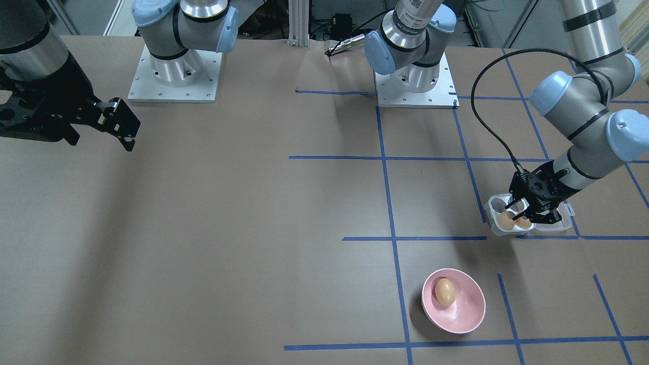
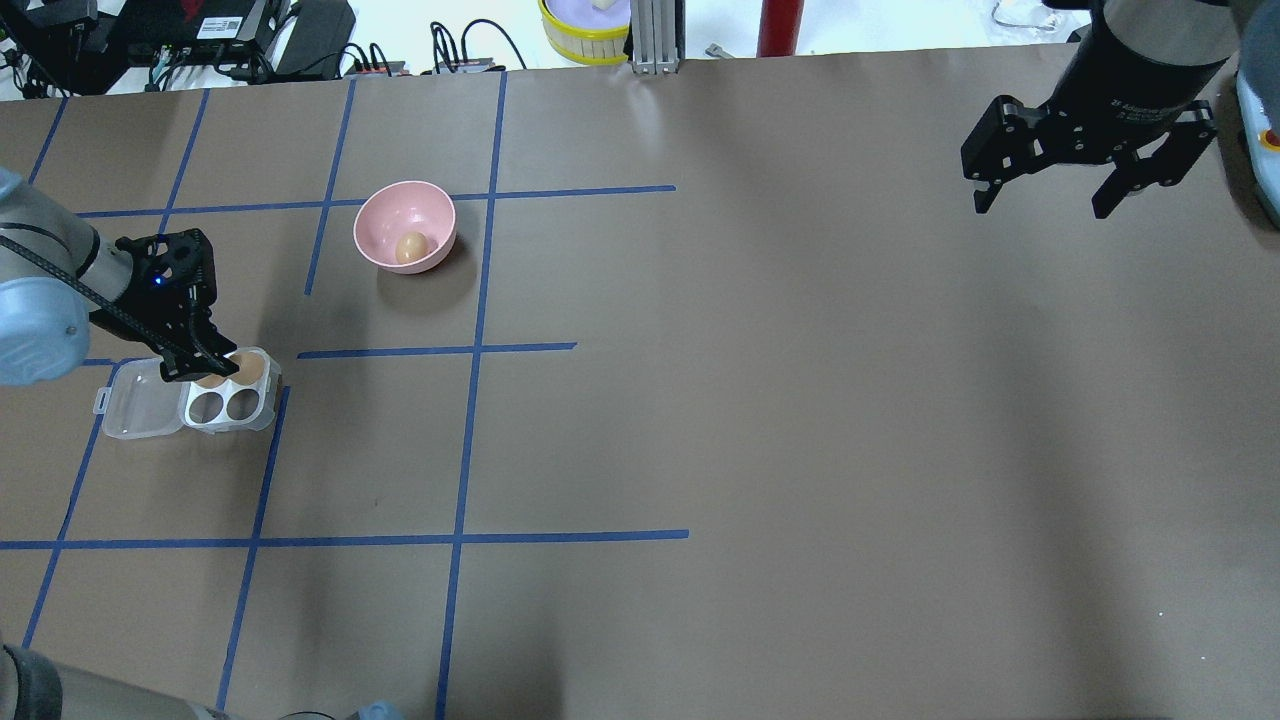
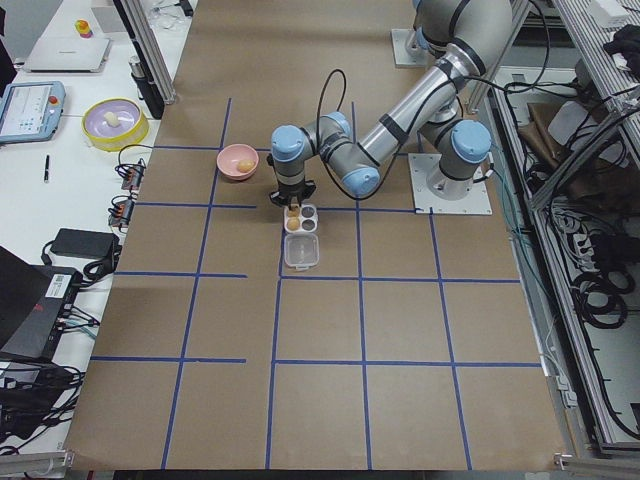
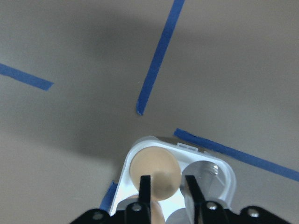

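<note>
The clear plastic egg carton (image 2: 234, 410) lies open at left in the top view, its lid (image 2: 144, 408) flat beside it. It holds two brown eggs (image 4: 154, 165) in cells next to two empty ones. My gripper is directly over the carton, its two fingertips apart above an egg and the divider; nothing is clearly held between them. A pink bowl (image 1: 453, 310) with one egg (image 1: 445, 291) inside sits nearer the front camera.
Other arms stand around the table, including a large black gripper (image 2: 1080, 150) at upper right in the top view. The taped table (image 1: 255, 231) is clear between them and the carton.
</note>
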